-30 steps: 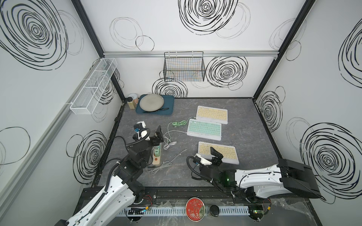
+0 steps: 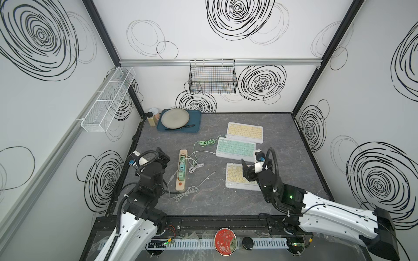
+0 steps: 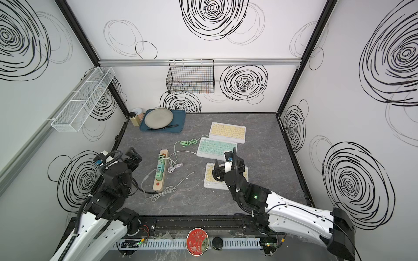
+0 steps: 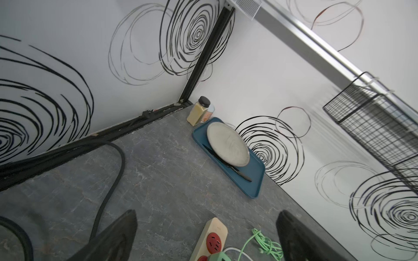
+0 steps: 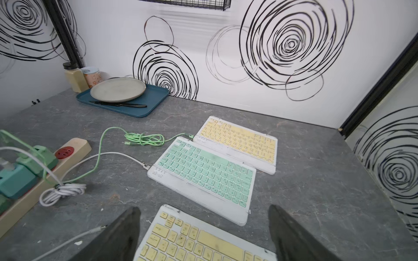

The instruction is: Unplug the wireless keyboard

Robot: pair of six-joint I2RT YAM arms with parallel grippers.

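Note:
The near yellow keyboard [image 2: 235, 176] lies on the table, partly hidden by my right arm. My right gripper is above it, fingers spread, nothing between them. A white cable [image 5: 71, 239] ends on the table left of this keyboard, its tip apart from it. The green keyboard [image 5: 204, 174] has a white cable at its left edge. Behind it lies another yellow keyboard [image 5: 237, 141], a green cable [image 5: 150, 139] running to its left corner. My left gripper stands open and empty, left of the power strip [image 2: 180, 184], which holds several green plugs.
A blue tray [image 2: 196, 119] with a plate [image 2: 175, 118] and dark cutlery is at the back left, beside small jars [image 5: 76, 78]. A wire basket [image 2: 212, 80] hangs on the back wall. The table's right side is clear.
My right gripper has risen and swung right and away from the front edge. The left gripper has drawn back left from the strip. The near yellow keyboard has shifted slightly left.

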